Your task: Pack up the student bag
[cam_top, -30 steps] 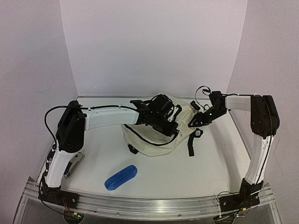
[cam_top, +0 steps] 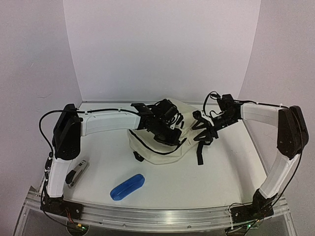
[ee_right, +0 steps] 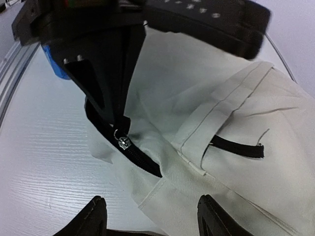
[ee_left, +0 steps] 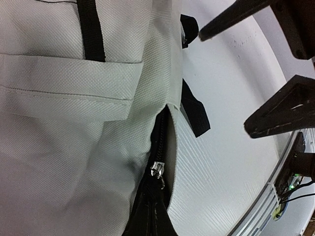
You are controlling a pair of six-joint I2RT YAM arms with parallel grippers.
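Observation:
The cream bag lies in the middle of the table, its side zipper partly open. Its metal zipper slider sits right by the fingertips of my left gripper, which is shut on the zipper pull; in the right wrist view the pull's ring reaches up to those fingertips. Off the bag's right end, my right gripper stands open, its two fingers well apart with nothing held between them.
A blue case lies at the front of the table, and a stapler beside the left arm. A black strap hangs out on the bag's right side. The front right of the table is clear.
My right gripper was closed at the bag's right end; it has opened and shifted slightly. The left gripper moved a little left and toward the front along the zipper.

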